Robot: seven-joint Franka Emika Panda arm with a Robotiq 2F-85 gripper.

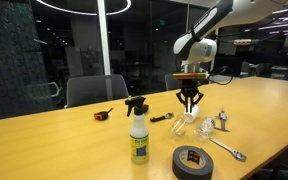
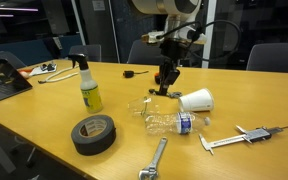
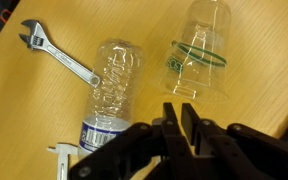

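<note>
My gripper points down over the table, its fingers part way open with only bare tabletop visible between them. Ahead of the fingertips in the wrist view lies a clear plastic cup with a green band around it. Left of it is a clear water bottle on its side, its label toward the bottom of that view. A white cup lies tipped over close to the bottle in exterior view 2.
A yellow-labelled spray bottle and a roll of black tape stand nearer the front. Around the bottle lie an adjustable wrench and a caliper. The table's left side is mostly clear.
</note>
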